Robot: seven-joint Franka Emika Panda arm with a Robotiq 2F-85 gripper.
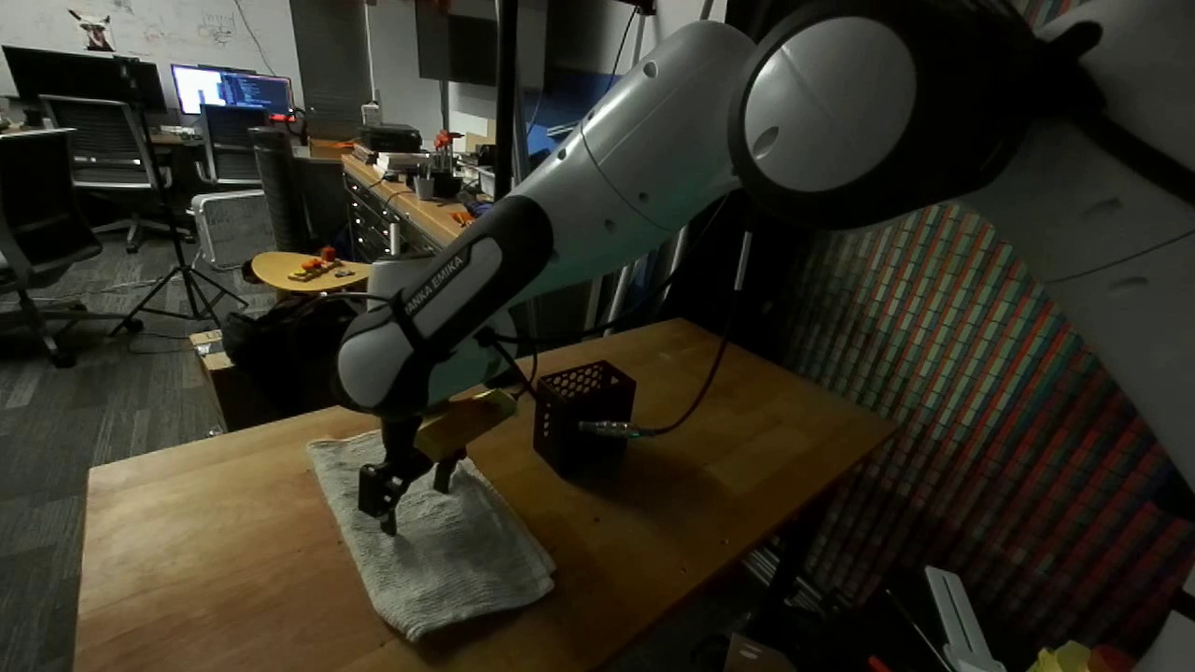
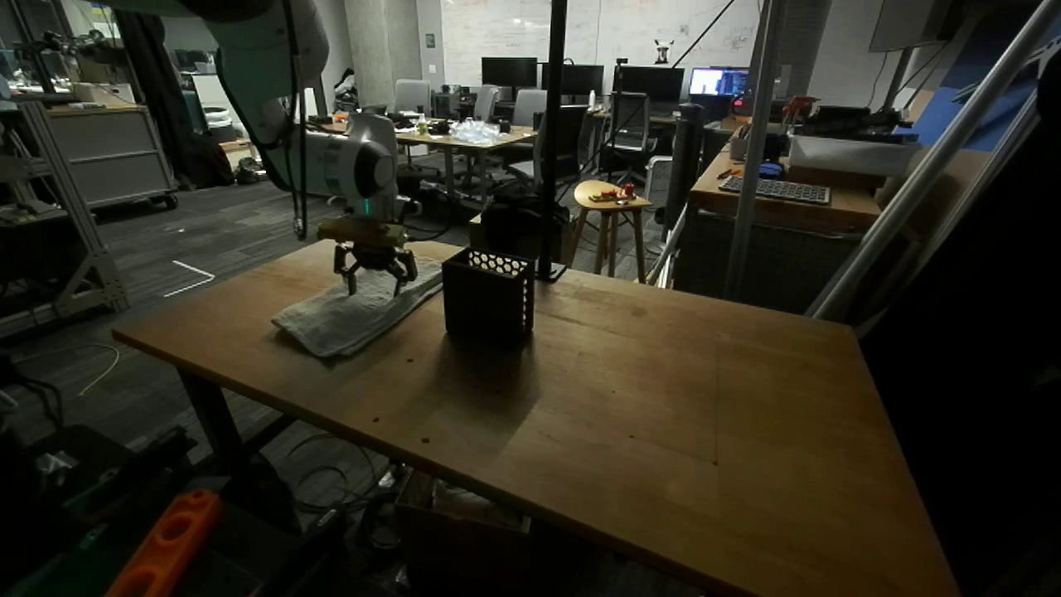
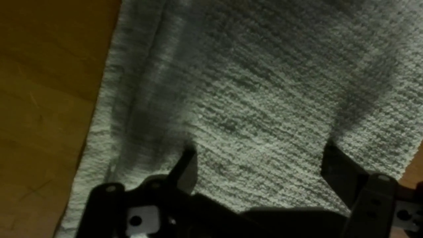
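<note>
A pale grey-white towel [image 1: 448, 571] lies folded and flat on the wooden table [image 1: 213, 538]. Over its far part, my gripper [image 1: 417, 510] points down with its fingers spread wide. In the wrist view the open gripper has the textured towel [image 3: 253, 115] beneath and between its fingertips, which sit at or very near the cloth. Whether they touch it I cannot tell. Nothing is clamped in the fingers. The second exterior view shows the gripper [image 2: 375, 283] low above the same towel [image 2: 338, 323].
A black perforated box [image 2: 487, 298] stands on the table close to the towel, and in exterior view 1 a cable connector [image 1: 611, 429] hangs in front of it. Beyond the box, the table's other half [image 2: 676, 398] is bare.
</note>
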